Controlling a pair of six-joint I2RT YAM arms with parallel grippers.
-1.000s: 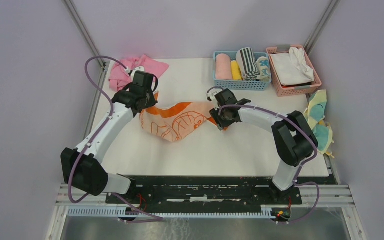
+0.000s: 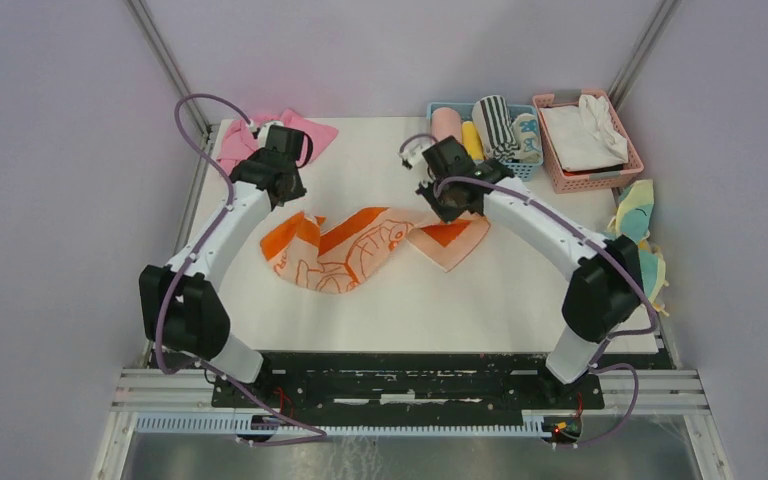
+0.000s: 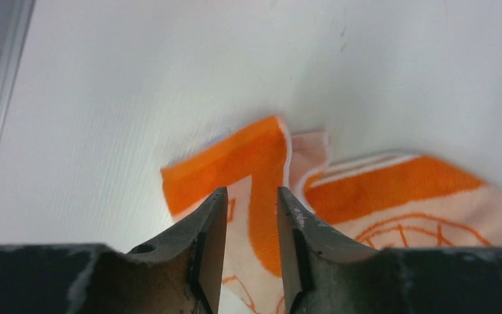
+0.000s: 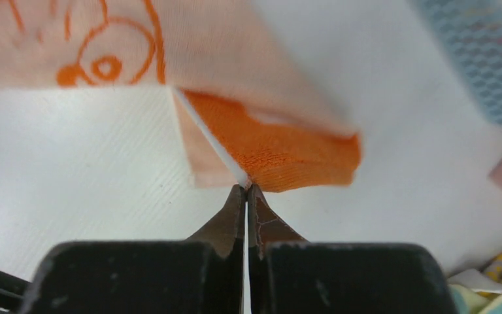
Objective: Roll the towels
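Observation:
A peach and orange towel [image 2: 350, 250] lies spread across the table's middle, with its left end crumpled and its right end folded at an angle. My left gripper [image 2: 295, 200] is above that left end, its fingers parted [image 3: 212, 229] with nothing held between them. My right gripper [image 2: 445, 215] is over the right end; in the right wrist view its shut fingertips [image 4: 256, 203] meet on a thin pale edge of the towel [image 4: 281, 157].
Blue basket [image 2: 480, 170] with rolled towels and pink basket [image 2: 585, 178] with white cloth stand at back right. Pink cloth [image 2: 315, 140] lies back left, patterned cloths [image 2: 640, 265] at the right edge. The front table is clear.
My left gripper has let go of the towel and moved slightly back and left, leaving that end lower. My right arm has shifted up and back, and the towel's right end shows more widely.

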